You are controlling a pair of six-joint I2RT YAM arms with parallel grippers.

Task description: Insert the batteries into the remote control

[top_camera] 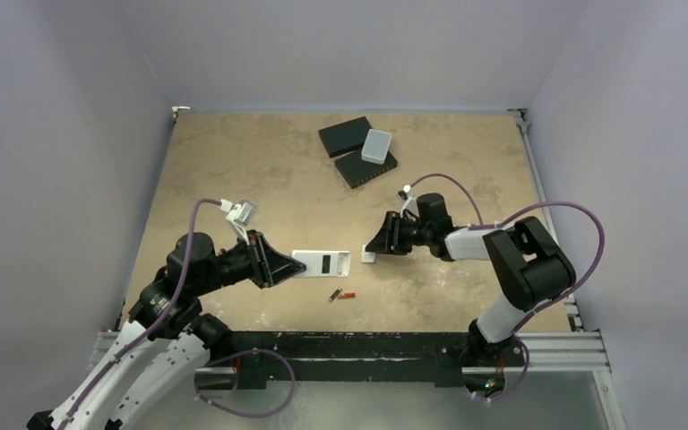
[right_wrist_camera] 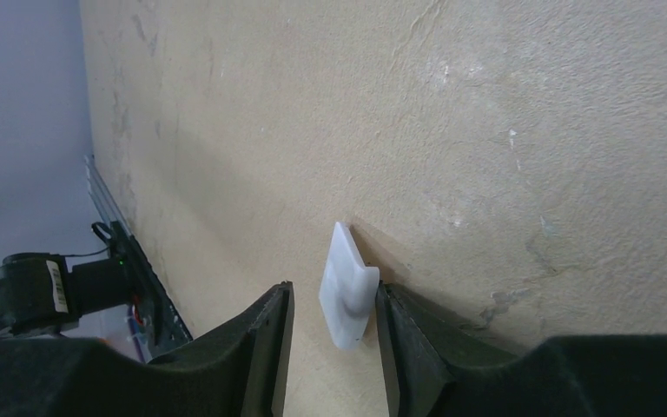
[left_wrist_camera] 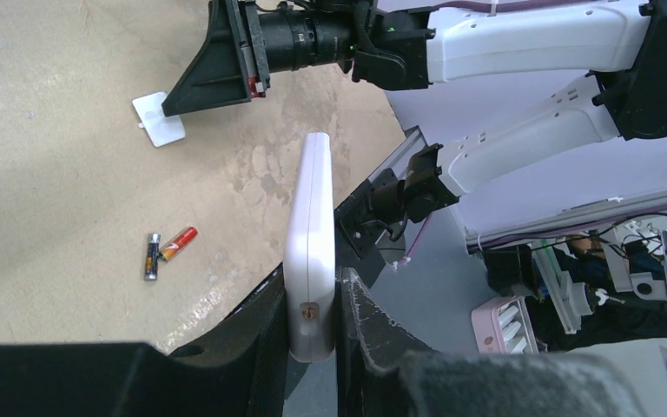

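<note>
My left gripper is shut on the white remote control point(top_camera: 322, 263), whose end with an empty-looking recess points toward the right arm in the top view. In the left wrist view the remote point(left_wrist_camera: 310, 226) is seen edge-on. The small white battery cover point(right_wrist_camera: 346, 291) lies on the table; my right gripper stands open around it, with the cover near the right finger. The same cover point(left_wrist_camera: 158, 120) shows flat under the right fingertips in the left wrist view. A dark battery point(left_wrist_camera: 152, 257) and a red battery point(left_wrist_camera: 178, 243) lie side by side on the table.
Two black boxes point(top_camera: 345, 136) lie toward the back of the table point(top_camera: 251, 170), with a white box point(top_camera: 376, 146) resting on one. Bare table surrounds the batteries and stretches along the right side.
</note>
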